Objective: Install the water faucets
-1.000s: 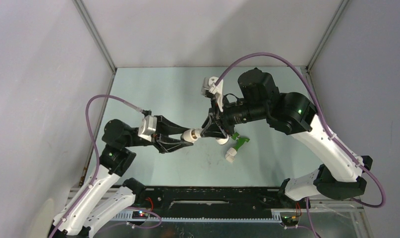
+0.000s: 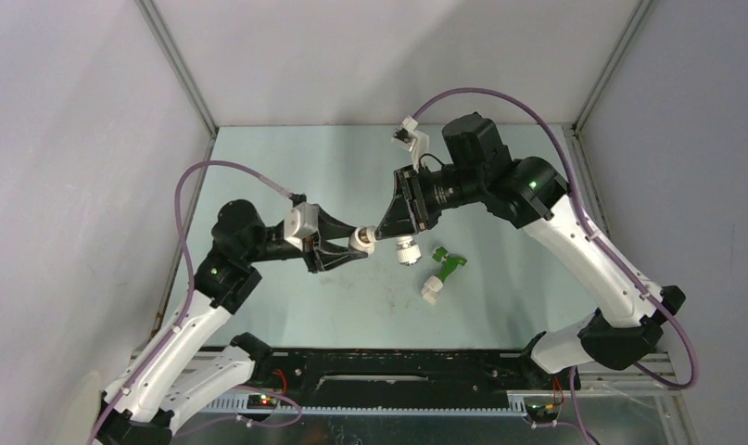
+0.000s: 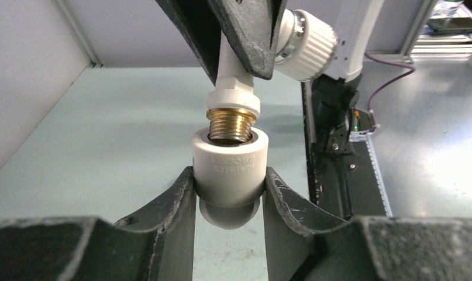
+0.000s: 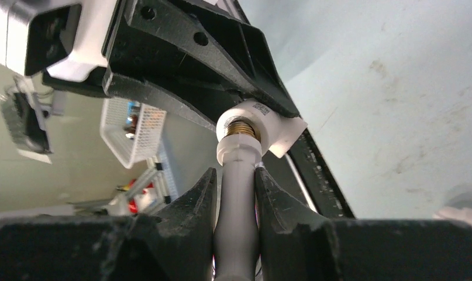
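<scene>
A white pipe fitting (image 3: 230,172) is clamped between the fingers of my left gripper, its round mouth facing the faucet. The brass thread (image 3: 228,124) of the white faucet (image 3: 233,99) sits in that mouth, with several turns still showing. My right gripper surrounds the faucet's smooth body (image 4: 238,199). Narrow gaps show between the body and its fingers, so it stands slightly open. Off the faucet's side, a ribbed white nut (image 2: 408,250) hangs below the right fingers in the top view. Both grippers meet over the middle of the table.
A green-handled piece (image 2: 450,266) with a white end (image 2: 432,289) lies on the pale table (image 2: 286,297), just right of the grippers. Bare table surrounds it. A black rail (image 2: 388,373) runs along the front edge, with walls on the other sides.
Both grippers have shifted slightly, the left one up and to the right with its fitting. The right gripper has turned, and the ribbed nut shows more fully below it now.
</scene>
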